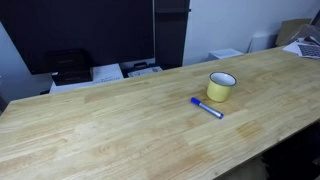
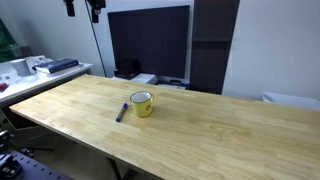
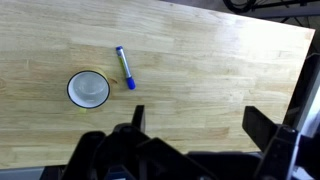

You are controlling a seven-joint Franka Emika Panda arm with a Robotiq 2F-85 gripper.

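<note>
A yellow mug (image 1: 219,93) with a white inside and dark rim stands upright on the wooden table (image 1: 100,125). Close beside it, apart from it, lies a marker (image 1: 207,108) with a blue cap. From above, the wrist view has the mug (image 3: 88,90) at left and the marker (image 3: 126,68) just right of it, blue end towards the bottom. My gripper is open, its fingers wide apart over bare table. High above the table, the gripper (image 2: 83,13) also shows at the top of exterior view 2. Exterior view 1 does not include it.
Wide stretches of the table are bare around the mug and marker. Behind the table stands a large dark panel (image 2: 150,42), with small boxes at its foot. Books (image 2: 56,65) and other items sit on a side surface at left in exterior view 2.
</note>
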